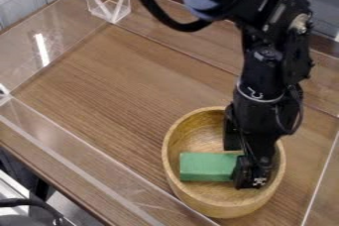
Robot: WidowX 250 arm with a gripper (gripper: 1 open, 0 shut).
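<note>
A green block [207, 168] lies in a round wooden bowl [184, 189] at the lower right of the camera view. The black gripper [243, 161] reaches down into the bowl at the block's right end, partly covering it. Its fingers are open; whether the fingers touch the block is unclear.
The wooden table [106, 91] is mostly bare to the left and behind the bowl. A clear plastic stand [109, 2] sits at the far left back. A black cable runs at the lower left corner.
</note>
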